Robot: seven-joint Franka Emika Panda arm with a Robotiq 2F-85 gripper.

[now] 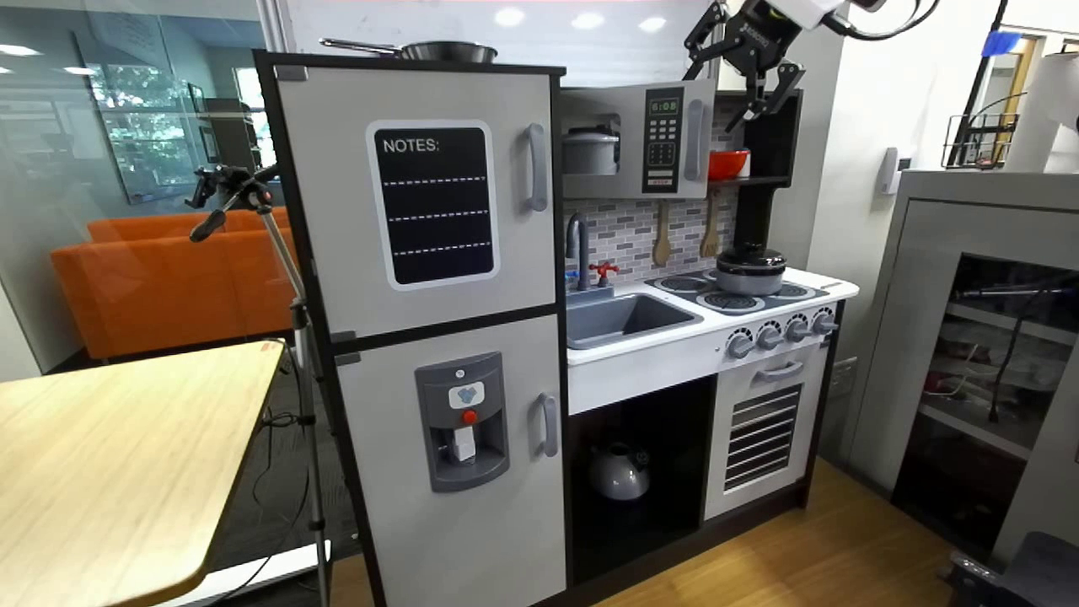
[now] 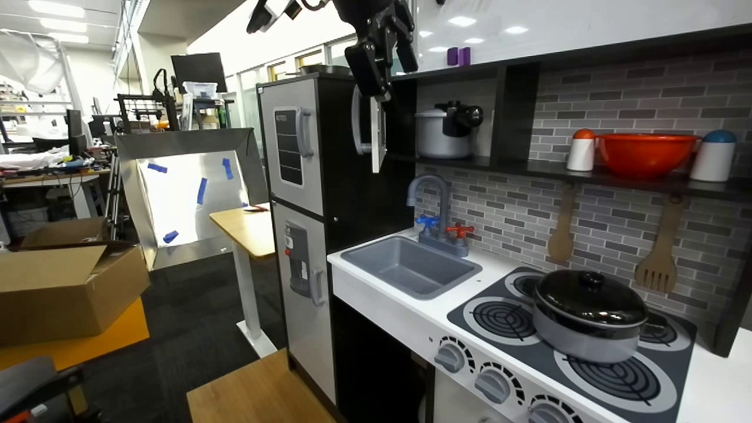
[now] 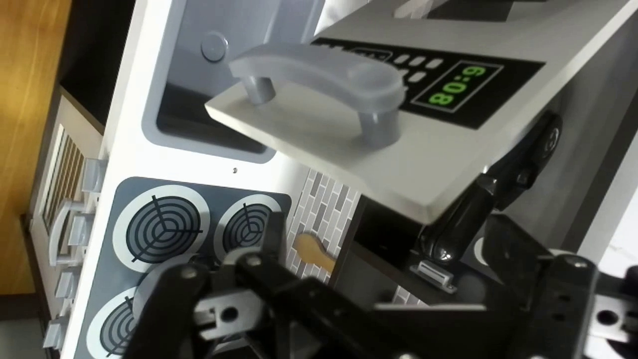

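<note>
My gripper (image 1: 712, 99) hangs above the toy microwave at the top of the kitchen, its two fingers spread with nothing between them. The microwave door (image 1: 629, 131) stands ajar, swung outward, with a grey handle (image 1: 695, 140) near its free edge. In the wrist view that handle (image 3: 320, 72) lies ahead of the open fingers (image 3: 273, 234), apart from them. A grey pot (image 2: 444, 134) with a black handle sits inside the microwave space. From the second exterior view, the gripper (image 2: 396, 83) overlaps the upper part of the door (image 2: 378, 134); contact cannot be judged there.
Below are the sink (image 2: 412, 264), the faucet (image 2: 440, 201) and a black-lidded pot (image 2: 590, 314) on the stove. A red bowl (image 2: 647, 154) stands between two shakers on the shelf right of the microwave. A pan (image 1: 445, 51) rests on the fridge top.
</note>
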